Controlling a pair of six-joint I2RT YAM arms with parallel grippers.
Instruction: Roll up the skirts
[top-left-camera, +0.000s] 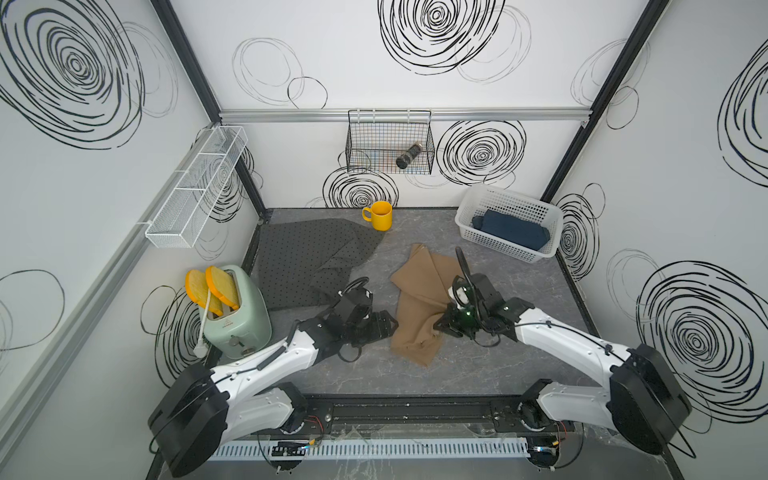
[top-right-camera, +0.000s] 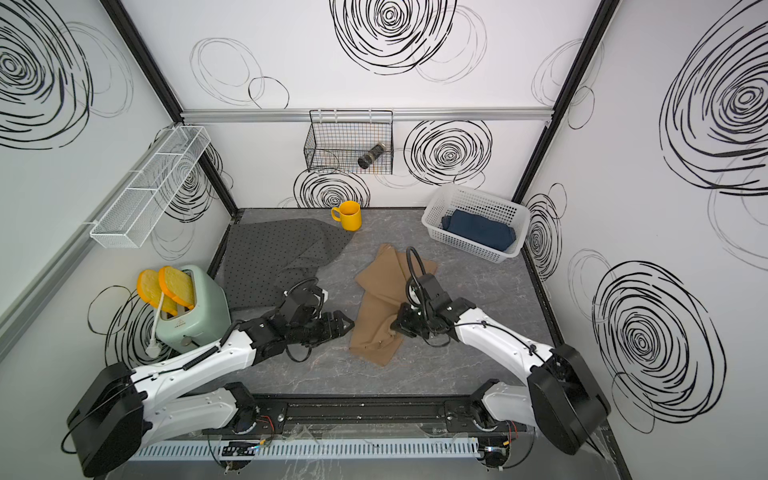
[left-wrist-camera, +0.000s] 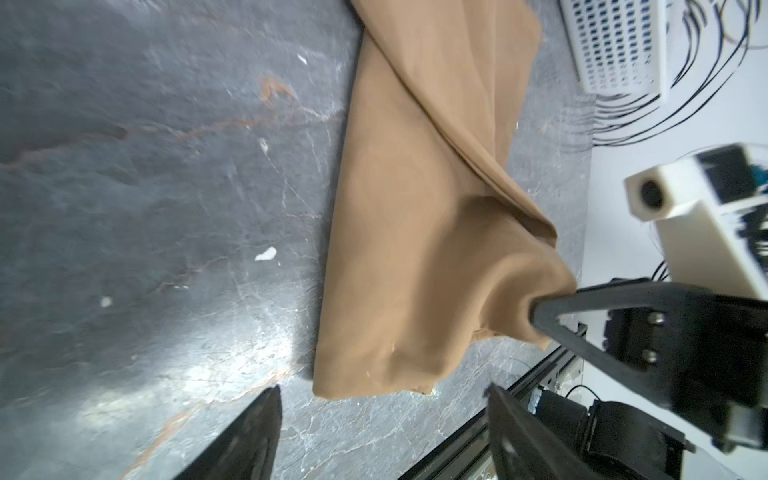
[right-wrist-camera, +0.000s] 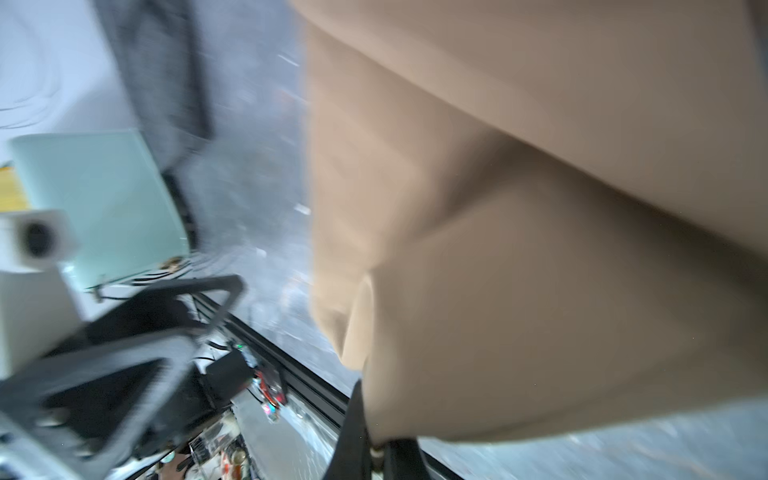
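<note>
A brown skirt (top-left-camera: 417, 304) lies partly folded in the middle of the table, its near right part lifted. My right gripper is shut on the edge of this cloth, which bunches up at its fingertips. On the skirt's left side, my left gripper stands open over the table with nothing between its fingers; the near end of the skirt shows just beyond them. A dark dotted skirt (top-left-camera: 300, 260) is spread at the left back, one part folded over. Inside the white basket (top-left-camera: 520, 252) lies a dark blue rolled cloth (top-left-camera: 512, 229).
A yellow mug (top-left-camera: 381, 216) stands at the back edge by the dotted skirt. The green toaster (top-left-camera: 244, 320) with bread in it is at far left. Wire racks hang on the walls. Bare table shows right of the brown skirt.
</note>
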